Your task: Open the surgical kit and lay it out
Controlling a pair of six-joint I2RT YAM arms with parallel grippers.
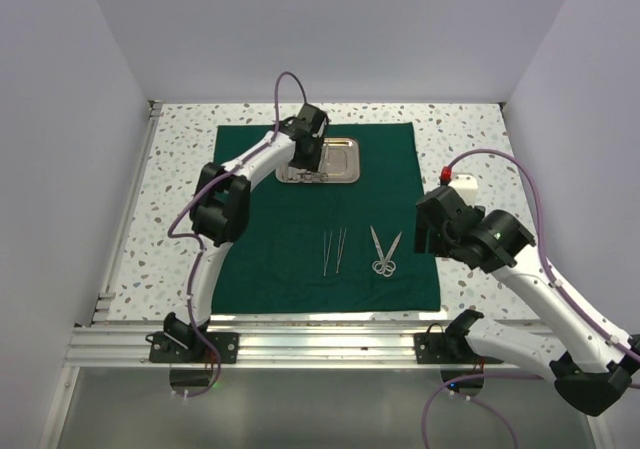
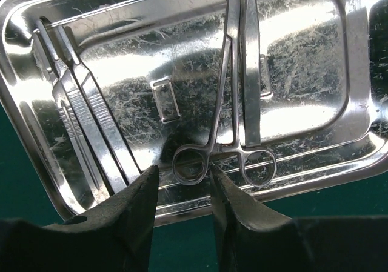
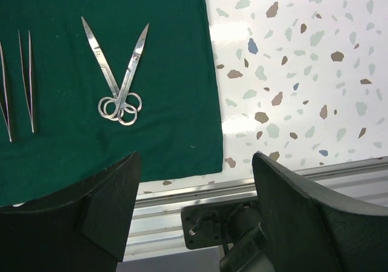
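The steel tray (image 1: 346,176) lies on the upper part of the green cloth (image 1: 285,229). In the left wrist view, metal clamps (image 2: 217,114) lie in it with their ring handles near the tray's edge, and scalpel handles (image 2: 97,114) lie along one end. My left gripper hovers over the rings, fingers part open, with a ring handle showing beyond the gap. On the cloth lie two pairs of closed scissors (image 3: 121,96), their handles overlapping, and two pairs of tweezers (image 3: 29,81). My right gripper stands open past the cloth's right edge, empty.
Speckled tabletop (image 3: 303,84) borders the cloth, bare on the right. A metal rail (image 1: 330,340) runs along the front. The cloth's lower left is clear, as is the patch right of the tray.
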